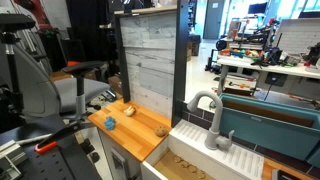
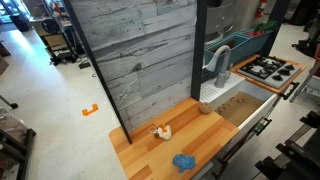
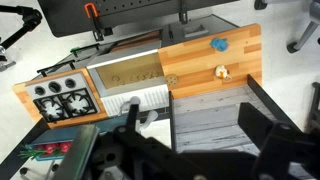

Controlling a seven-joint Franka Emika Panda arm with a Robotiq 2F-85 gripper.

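In the wrist view my gripper is open, its two dark fingers wide apart, with nothing visible between them. Below it is a toy kitchen with a wooden counter [image 2: 160,155]. A crumpled blue thing [image 2: 184,161] lies there, near a small yellow-and-white object [image 2: 162,131]. A round brown item [image 2: 205,107] sits closer to the sink [image 1: 185,158], which has a wood-coloured floor. Behind the sink rises a grey-white faucet [image 1: 212,117]. In the wrist view the blue thing [image 3: 219,44] and yellow-and-white object [image 3: 222,72] are off to the upper right.
A stove top [image 2: 268,69] with dark burners is past the sink. A grey plank wall [image 2: 150,78] backs the counter, with a dark post [image 1: 181,62] at its end. A blue-green bin [image 1: 268,123] stands behind the sink. Parts of the counter are bare.
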